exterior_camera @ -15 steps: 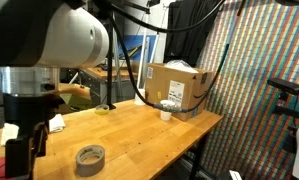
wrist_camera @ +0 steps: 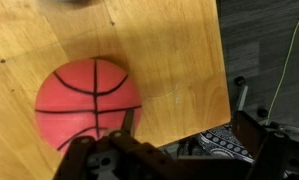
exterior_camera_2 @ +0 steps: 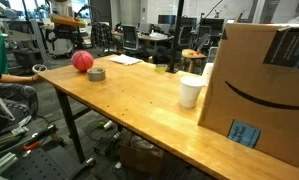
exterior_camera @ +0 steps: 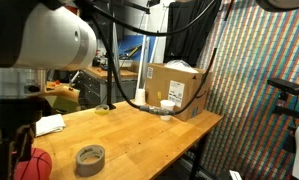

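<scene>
A red ball with black seam lines (wrist_camera: pixel 87 100) rests on the wooden table (wrist_camera: pixel 179 60), near its end. In the wrist view my gripper is open. The left finger overlaps the ball's lower right edge in that view, while the right one lies past the table's edge; nothing sits between them. Whether the finger touches the ball I cannot tell. Exterior view 1 has the gripper (exterior_camera: pixel 11 150) at the lower left, partly covering the ball (exterior_camera: pixel 37 166). The whole ball (exterior_camera_2: pixel 82 61) shows at the table's far end in exterior view 2.
A grey tape roll (exterior_camera_2: pixel 97 74) lies close to the ball. Farther along stand a white cup (exterior_camera_2: pixel 190 92) and a large cardboard box (exterior_camera_2: pixel 259 95). A white cloth (exterior_camera_2: pixel 127 60) lies by the back edge. The table's middle is clear.
My gripper has moved left in exterior view 1. More of the ball now shows on its right side. The tape roll, cup and box have stayed put.
</scene>
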